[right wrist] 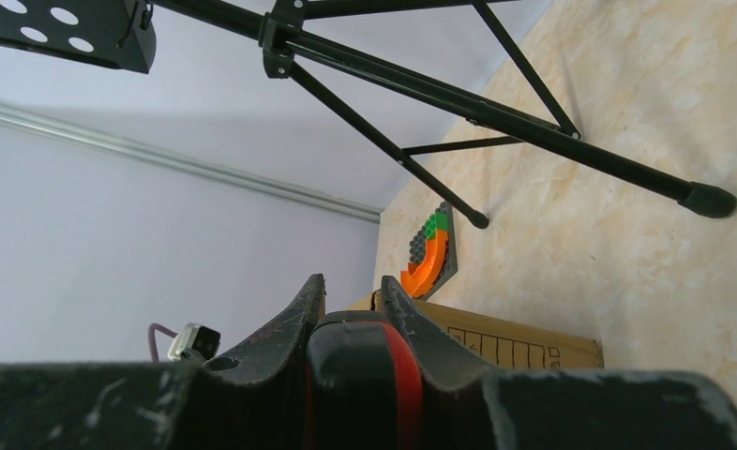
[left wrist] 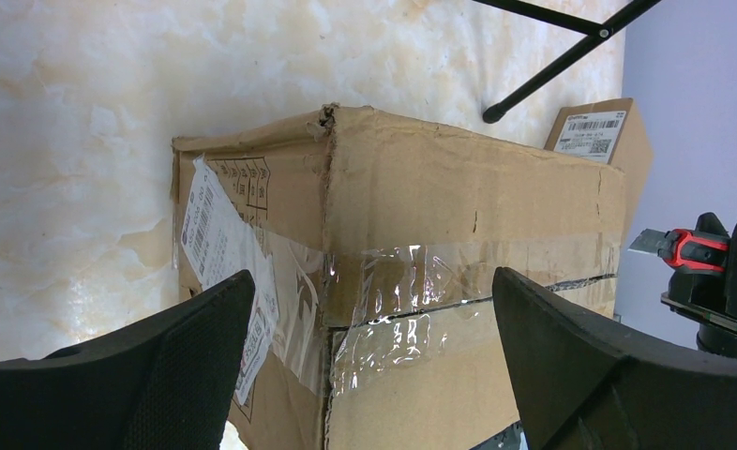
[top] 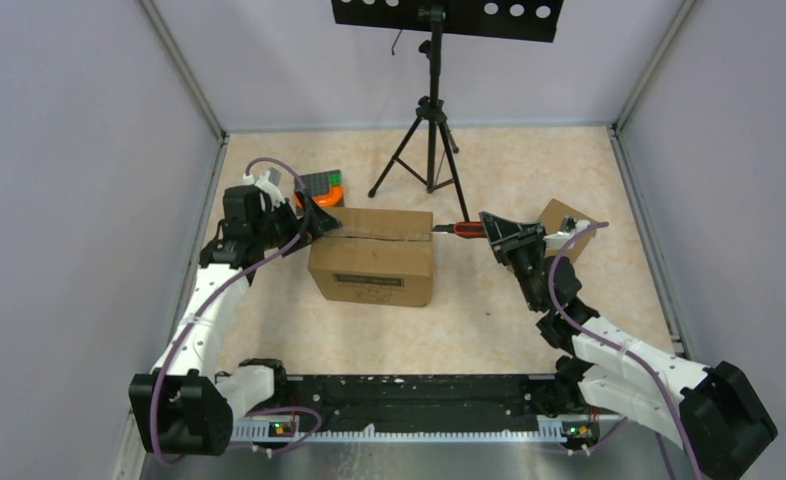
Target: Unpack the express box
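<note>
A closed brown cardboard box [top: 372, 257] rests on the table's middle, its top seam covered by clear tape [left wrist: 412, 281]. Along that seam, a dark slit shows under and beside the tape. At the box's left end my left gripper [top: 331, 221] is open; in its wrist view the fingers [left wrist: 571, 375] stand wide apart over the box with nothing gripped. To the right of the box, my right gripper [top: 489, 230] is shut on a red and black utility knife [top: 469, 230]. The knife's blade points left, close to the box's right end; contact cannot be made out.
Behind the box stand a black tripod [top: 431, 120] and a grey toy base with an orange curved piece [top: 326, 192]. A smaller cardboard box [top: 561, 215] lies behind the right gripper. Bare table lies in front of the large box.
</note>
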